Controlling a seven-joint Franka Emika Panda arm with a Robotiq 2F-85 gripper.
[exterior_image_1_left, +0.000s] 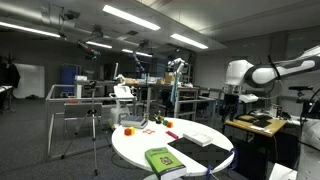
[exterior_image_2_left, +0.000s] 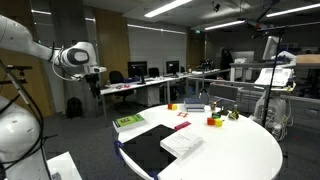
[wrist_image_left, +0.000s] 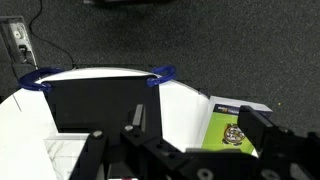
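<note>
My gripper is open, high up near the table's edge, with nothing between its fingers. In exterior view 1 the arm reaches in from the right, well above the table. A green-topped box or book (wrist_image_left: 228, 130) with white edges lies near the table's rim, at the lower right of the wrist view. A black sheet (wrist_image_left: 90, 100) lies on the tabletop, with blue pieces at its corners. Beside it is a white, shallow box or tray (exterior_image_2_left: 182, 143). A small red item (exterior_image_2_left: 182, 126) rests farther along.
The round white table (exterior_image_2_left: 245, 150) has bare room on one side. Small red and yellow objects (exterior_image_2_left: 214, 121) and a grey item (exterior_image_2_left: 196, 109) sit toward the table's far side. A tripod (exterior_image_1_left: 94, 125) stands on the floor beside the table.
</note>
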